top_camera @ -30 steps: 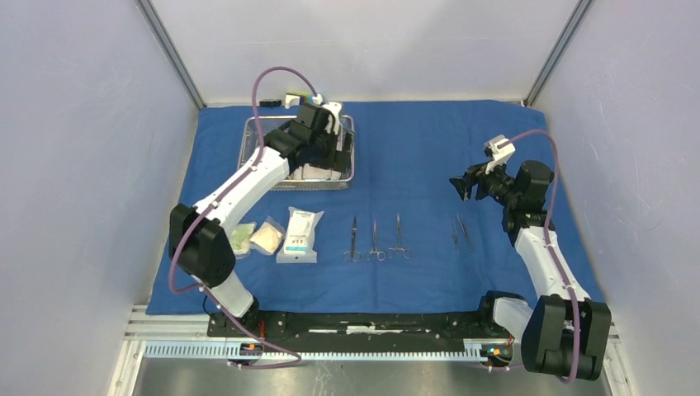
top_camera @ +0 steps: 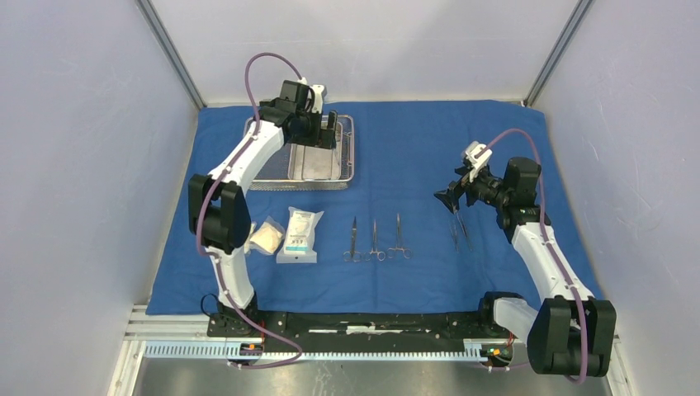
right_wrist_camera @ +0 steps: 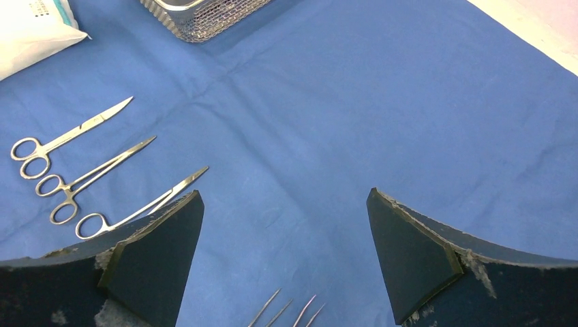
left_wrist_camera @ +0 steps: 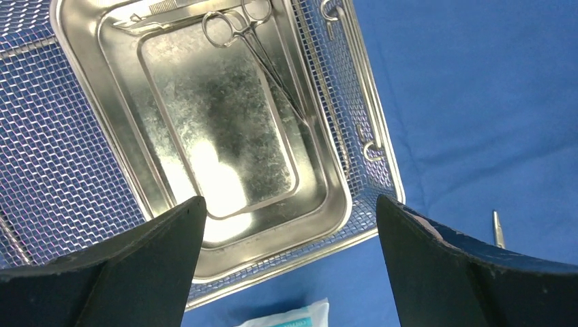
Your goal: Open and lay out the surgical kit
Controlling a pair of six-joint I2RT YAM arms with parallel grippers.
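Note:
A metal tray (left_wrist_camera: 218,95) rests inside a wire mesh basket (top_camera: 350,153). In the left wrist view a ring-handled instrument (left_wrist_camera: 269,68) lies along the tray's right side, its rings at the top, with a slender instrument (left_wrist_camera: 146,26) near the upper rim. My left gripper is open above the basket, nothing between its fingers. Three ring-handled instruments lie in a row on the cloth: scissors (right_wrist_camera: 78,129) and two clamps (right_wrist_camera: 99,178) (right_wrist_camera: 150,208). Two pairs of tweezers (top_camera: 463,229) lie farther right. Well above them my right gripper stands open and empty.
A white packet (top_camera: 299,235) and a bag of pale material (top_camera: 267,238) lie in front of the basket; my left arm partly hides another item beside them. Blue cloth (top_camera: 404,153) is bare between basket and right arm.
My left gripper has shifted left and toward the back over the basket. My right gripper has moved left and slightly forward over the tweezers. The laid-out instruments have not moved.

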